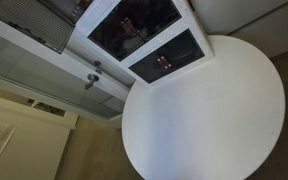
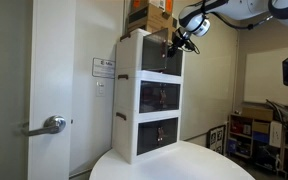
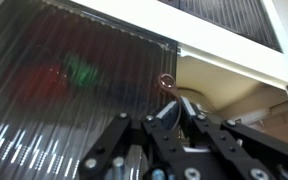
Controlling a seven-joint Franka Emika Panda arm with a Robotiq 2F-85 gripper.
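Observation:
A white cabinet point(image 2: 126, 112) with dark see-through doors stands on the round table. Its top door point(image 2: 157, 49) is swung outward, and its ribbed dark panel point(image 3: 74, 85) fills the left of the wrist view. At that door's edge, my gripper is shut on a small reddish-brown handle point(image 3: 167, 80), partly hidden by the fingers. In exterior view 2 the gripper point(image 2: 175, 43) is beside the top compartment. The open door panel point(image 1: 29, 22) shows at the upper left of exterior view 1, where the gripper is out of frame.
The lower doors, a middle one point(image 2: 159, 96) and a bottom one point(image 2: 157, 135), are shut. Cardboard boxes point(image 2: 150, 18) sit on top of the cabinet. The round white table point(image 1: 204, 110) is bare in front. A room door point(image 2: 59, 60) stands at the left.

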